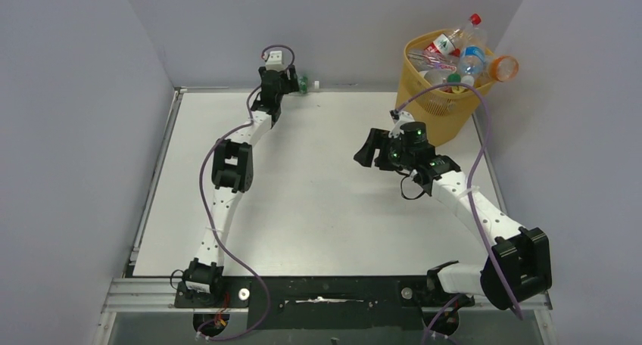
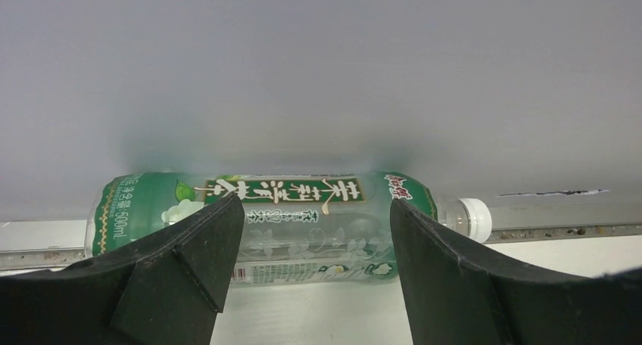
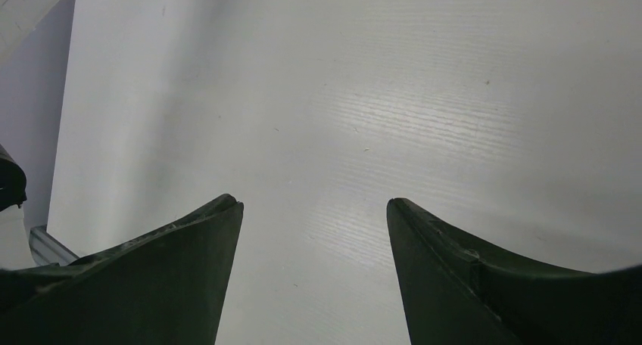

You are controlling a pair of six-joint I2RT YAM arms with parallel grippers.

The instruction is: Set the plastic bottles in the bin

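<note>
A clear plastic bottle with a green label and white cap lies on its side along the back wall, partly hidden by my left arm in the top view. My left gripper is at it, fingers apart on the near side, the bottle spanning behind them. My right gripper stands open over bare table, left of and in front of the yellow bin, which is heaped with plastic bottles.
The white table is clear across the middle and front. Grey walls bound the back and both sides. Purple cables run along both arms.
</note>
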